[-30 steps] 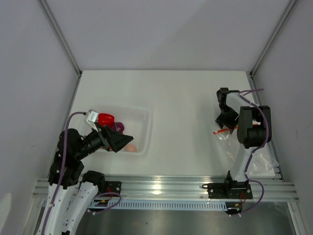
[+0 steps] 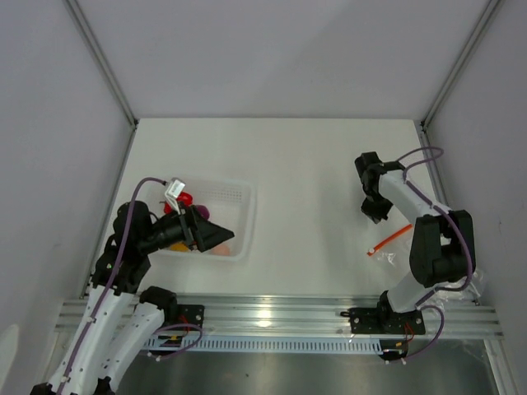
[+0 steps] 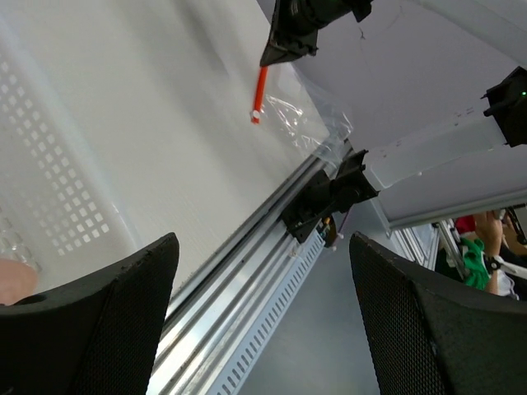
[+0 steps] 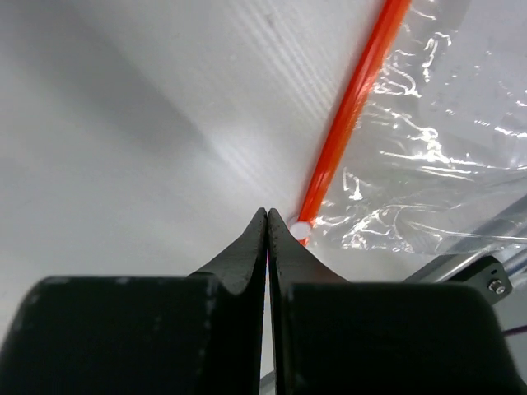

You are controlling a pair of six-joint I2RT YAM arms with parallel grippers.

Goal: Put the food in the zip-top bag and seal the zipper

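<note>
In the top view, the clear zip top bag (image 2: 397, 252) lies flat at the right front of the table, its orange-red zipper strip (image 2: 390, 239) slanting. My right gripper (image 2: 377, 217) is just behind the strip. In the right wrist view my right gripper is shut, nothing showing between its fingers, with the strip's white end piece (image 4: 300, 230) beside the tips. Food pieces, red (image 2: 184, 200), purple (image 2: 202, 211) and pale orange (image 2: 221, 248), sit in a white basket (image 2: 253, 206). Over that basket, my left gripper stands open and empty, partly hiding the food.
Bare white table (image 2: 309, 206) lies between basket and bag. A metal rail (image 2: 263, 309) runs along the front edge, and grey walls stand at the sides and back. The right arm covers part of the bag.
The bag and its strip have shifted toward the front and now slant more. My right gripper has come off the strip to the back left. Its fingers closed but missed the zipper strip, which still lies on the table. The left arm has moved slightly right over the basket.
</note>
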